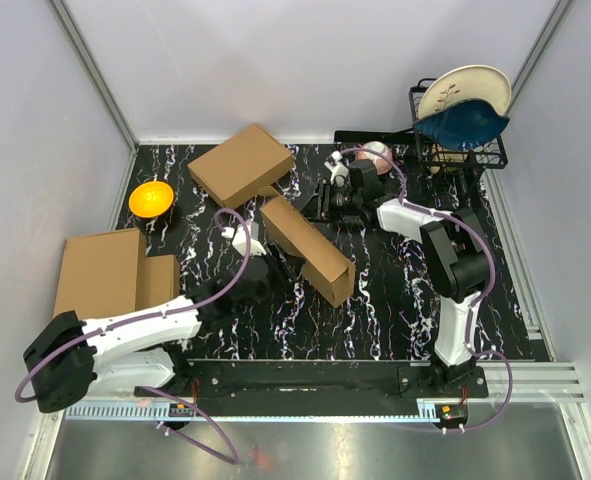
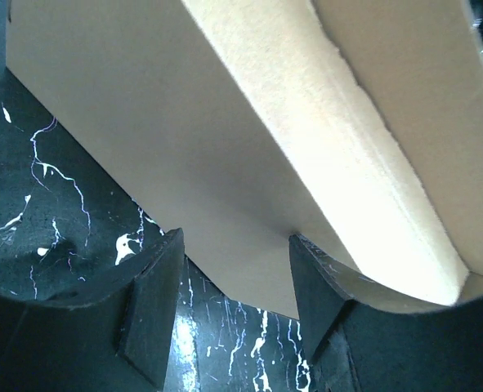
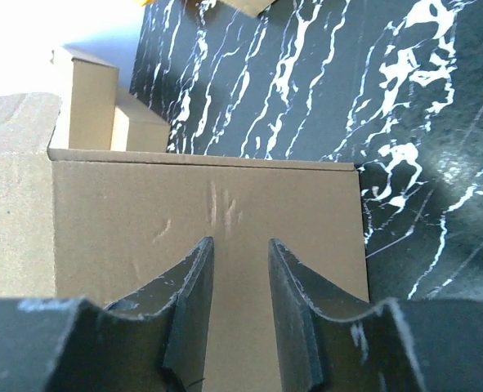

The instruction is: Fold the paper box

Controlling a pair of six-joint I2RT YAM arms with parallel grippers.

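Note:
In the top view a brown cardboard box [image 1: 305, 240] stands slantwise in the middle of the table, a small flap [image 1: 268, 191] sticking out at its far end. On its left side is my left gripper [image 1: 287, 267]. In the left wrist view that gripper's parted fingers [image 2: 155, 269] face the box's wall [image 2: 167, 147], nothing gripped between them. My right gripper [image 1: 315, 207] is beside the far right part of the box. The right wrist view shows its fingers [image 3: 190, 298] apart, with a flat box panel [image 3: 225, 212] behind them; whether they touch it I cannot tell.
A flat brown box [image 1: 241, 163] lies behind, and more boxes [image 1: 100, 272] stand at the left near a yellow bowl [image 1: 151, 199]. A dish rack [image 1: 460, 155] with plates occupies the back right corner. Front and right table areas are mostly clear.

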